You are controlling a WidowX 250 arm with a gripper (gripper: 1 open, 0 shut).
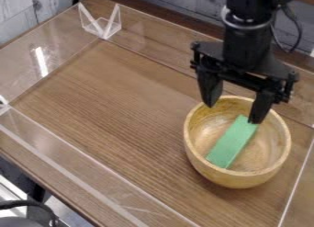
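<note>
My dark gripper (234, 99) hangs in the upper right, open, its two fingers spread at the back rim of a cream bowl (196, 153). Inside the bowl lies a green rectangular object (232, 141), just below and between the fingers as seen from the camera. Whether the fingertips are above the rim or within the bowl is hard to tell.
A small clear container (101, 20) stands at the back left. The wooden table (92, 107) is mostly bare on the left. A dark cable or object (18, 212) shows at the bottom left corner.
</note>
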